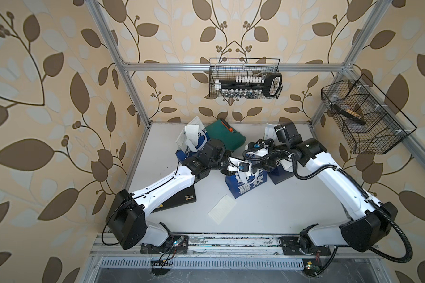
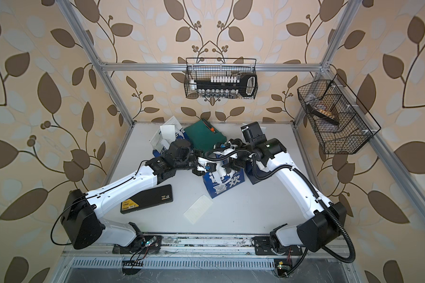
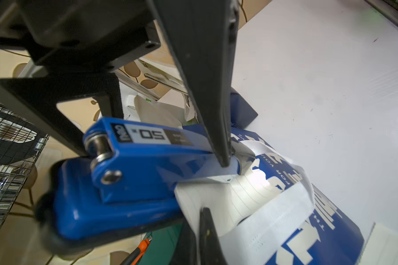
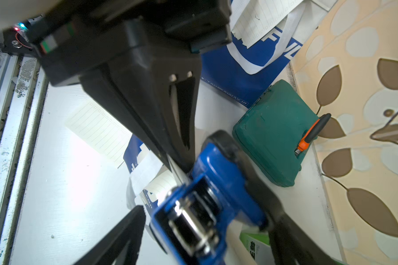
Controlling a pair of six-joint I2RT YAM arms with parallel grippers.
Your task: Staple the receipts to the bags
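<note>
In the left wrist view a blue stapler [image 3: 137, 167] has a crumpled lined receipt [image 3: 225, 198] between its jaws at the top of a blue bag [image 3: 291, 243]. My left gripper is shut at the receipt's edge, with a thin bit of paper at its fingers. My right gripper stands open around the back of the stapler, whose hinge end shows close up in the right wrist view. Seen from above, both grippers meet over the middle bag [image 1: 245, 186]; another blue bag [image 1: 281, 176] stands to its right.
Behind are a green case [image 1: 224, 134] with an orange-handled tool and a bag [image 1: 189, 134] with papers. A black case [image 2: 146, 198] lies left, a loose receipt [image 1: 222, 210] at the front. The front right of the table is clear. Wire baskets hang on the walls.
</note>
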